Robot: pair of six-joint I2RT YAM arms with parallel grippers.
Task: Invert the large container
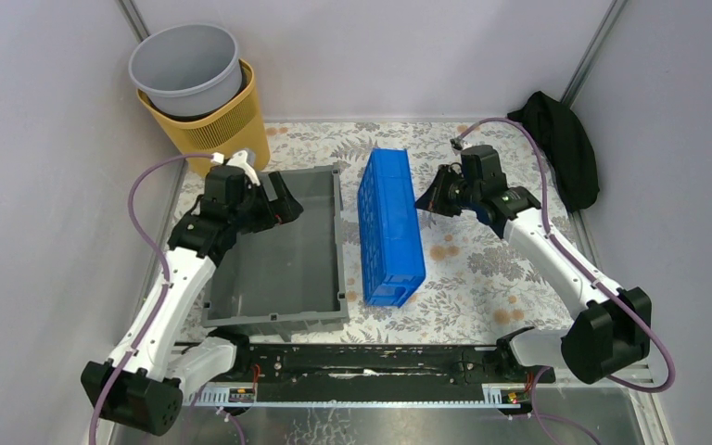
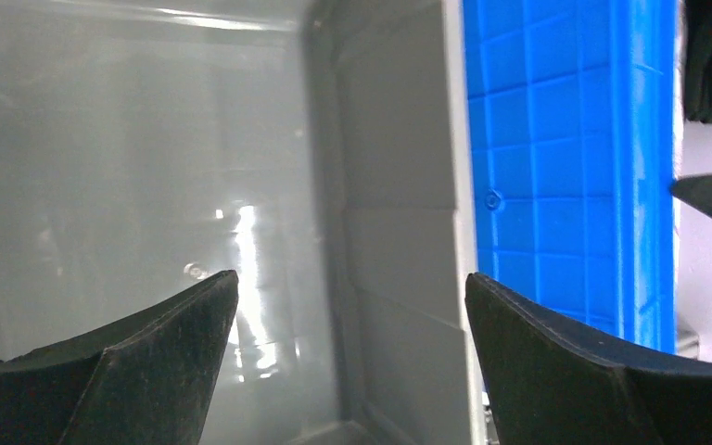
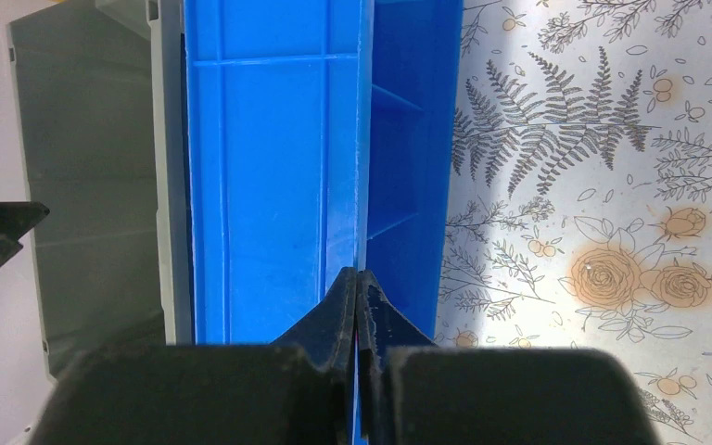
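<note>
A large grey container (image 1: 287,269) stands with its open side up on the left half of the table. To its right a blue crate (image 1: 391,222) rests on its side. My right gripper is shut on the thin upper edge of the blue crate, on the side away from the grey container. Over the grey container, my left gripper is wide open, its fingers (image 2: 565,371) spread with nothing between them. In the left wrist view the grey container's right wall passes between those fingers, below them.
At the back left a yellow basket (image 1: 210,130) holds a grey bucket (image 1: 185,69). A black cloth (image 1: 556,153) is heaped at the back right. The patterned table (image 1: 491,278) is clear right of the crate.
</note>
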